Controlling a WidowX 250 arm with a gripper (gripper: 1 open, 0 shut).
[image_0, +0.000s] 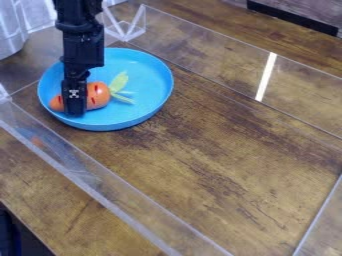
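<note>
My black gripper (75, 96) reaches down from the top left into a round blue bowl (147, 110). Its fingers are over an orange carrot-like toy (96, 97) with pale green-yellow leaves (120, 85), which lies in the bowl at the left side. The gripper is open around or against the orange body; how the fingertips touch it is hard to tell.
The wooden table (214, 170) is bare to the right and front. Clear plastic panels line the left front and right. A white object (11, 25) stands at the top left.
</note>
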